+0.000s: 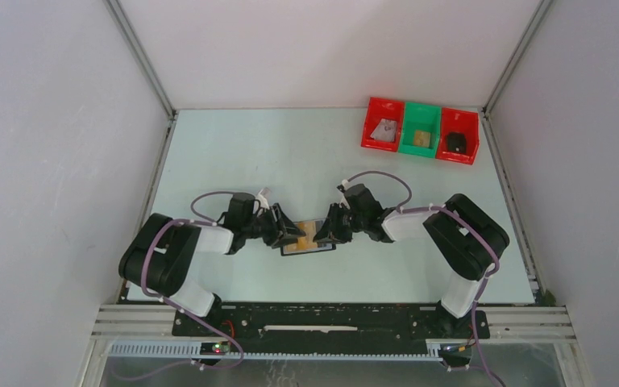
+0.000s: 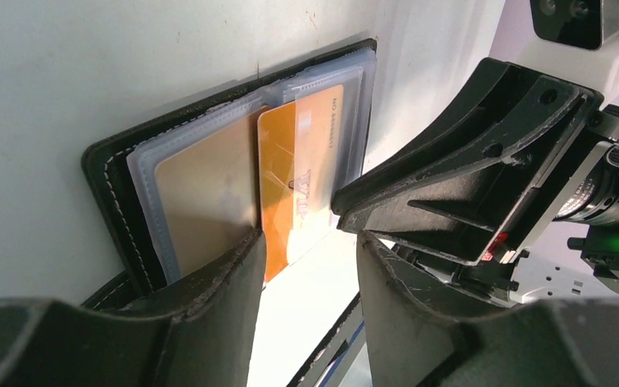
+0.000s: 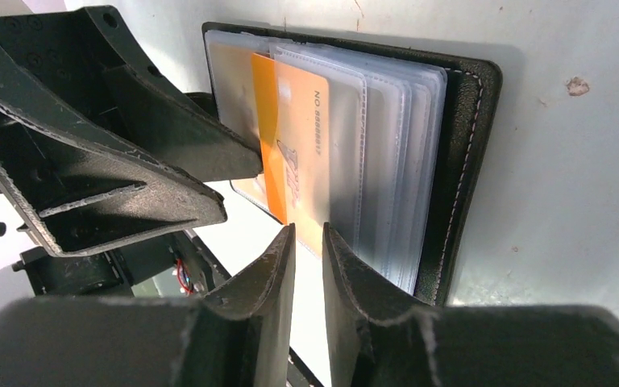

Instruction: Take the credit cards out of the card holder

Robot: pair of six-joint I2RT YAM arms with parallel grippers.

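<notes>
The open card holder [image 1: 308,247] lies on the table between both grippers, clear sleeves on a black cover. An orange card sits in one sleeve, with a tan card beside it; the orange card also shows in the right wrist view [image 3: 298,137]. My left gripper stands open over the holder, nothing between its fingers. My right gripper is at the orange card and the sleeves, its fingertips a small gap apart; whether they touch the card is unclear.
Red and green bins [image 1: 403,121] with small items stand at the back right. The table behind and in front of the arms is clear.
</notes>
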